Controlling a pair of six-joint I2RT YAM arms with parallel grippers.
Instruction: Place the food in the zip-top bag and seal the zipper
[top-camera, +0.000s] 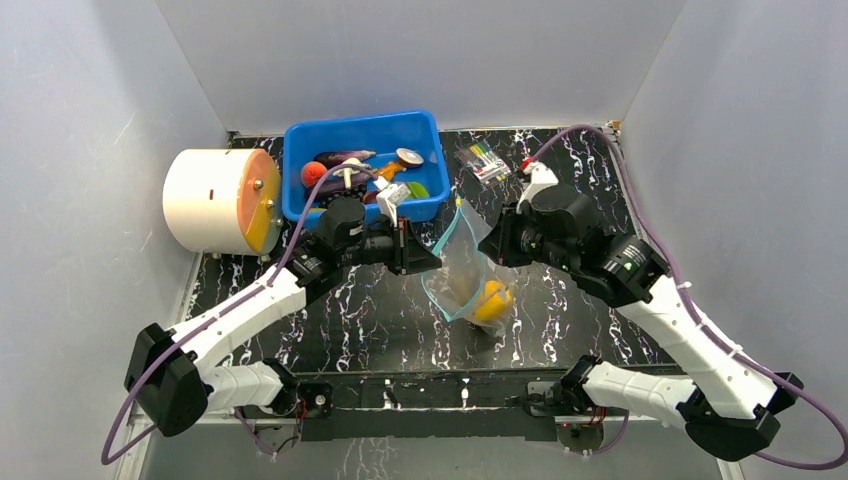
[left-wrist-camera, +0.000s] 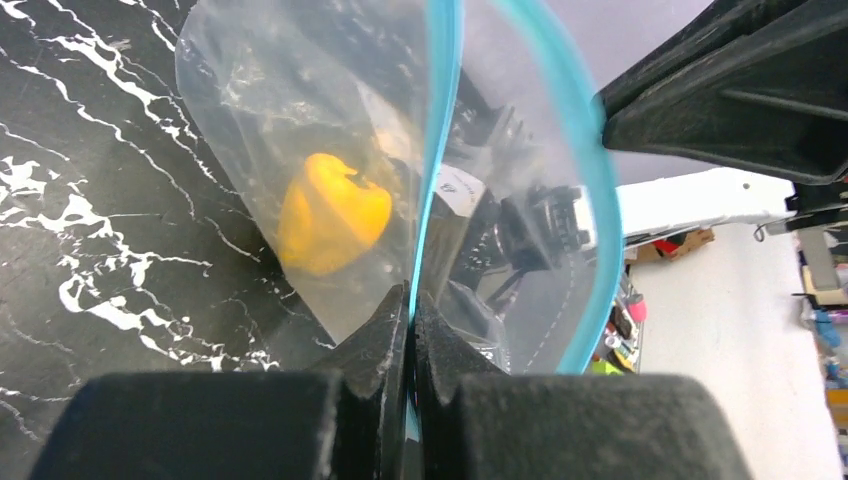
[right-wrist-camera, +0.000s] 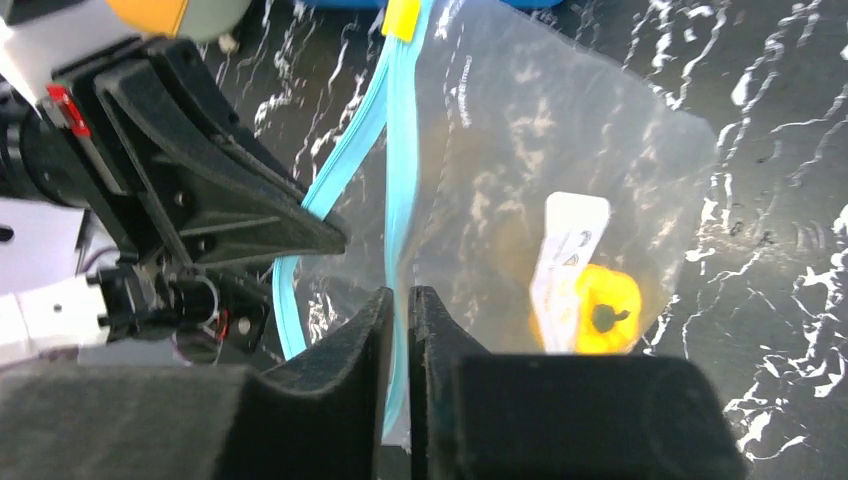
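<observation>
A clear zip top bag (top-camera: 462, 255) with a blue-edged mouth stands tilted between my grippers. Inside, low down, lies a yellow pepper (right-wrist-camera: 610, 305). In the left wrist view, the bag's blue edge (left-wrist-camera: 430, 190) runs down between the fingertips of my left gripper, which is shut on it. My right gripper is at the opposite side of the mouth, a narrow gap between its fingers. The other blue strip (right-wrist-camera: 400, 180) passes down at that gap; whether it is gripped cannot be told. The mouth stands spread apart.
A blue bin (top-camera: 360, 135) of toy food, including eggplants and a red ball-shaped item, stands at the back left. Beside it lies a packet of coloured pens (top-camera: 484, 162). A white drum (top-camera: 215, 200) sits far left. Dark table is clear at front and right.
</observation>
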